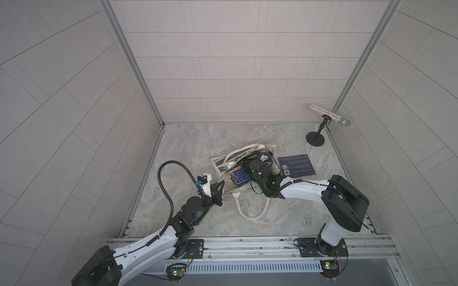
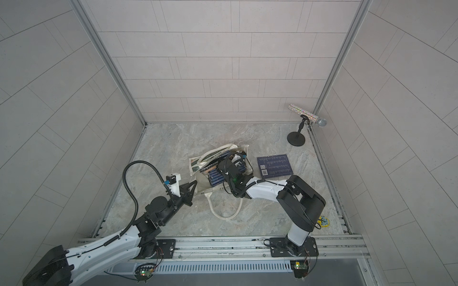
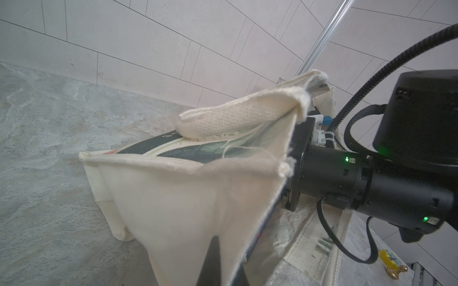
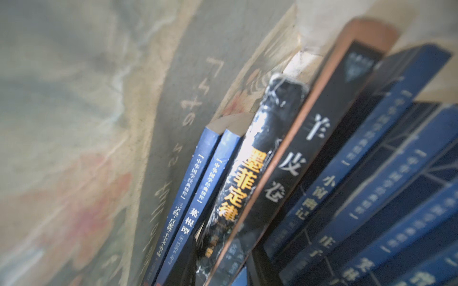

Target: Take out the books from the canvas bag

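The cream canvas bag [image 1: 219, 164] lies mid-table with several books [image 1: 240, 178] inside. My right gripper is down in it; in the right wrist view its dark fingers [image 4: 260, 267] are at the black book [image 4: 252, 147] and the black, copper-edged book [image 4: 319, 128], with blue books either side. Whether it grips one I cannot tell. My left gripper [image 1: 218, 193] is at the bag's near-left corner, its fingers low against the canvas in the left wrist view, shut, with the bag's edge pinched between them.
A dark blue book [image 1: 296, 165] lies right of the bag. A microphone on a stand [image 1: 315, 138] is at the back right. The table's left side is clear.
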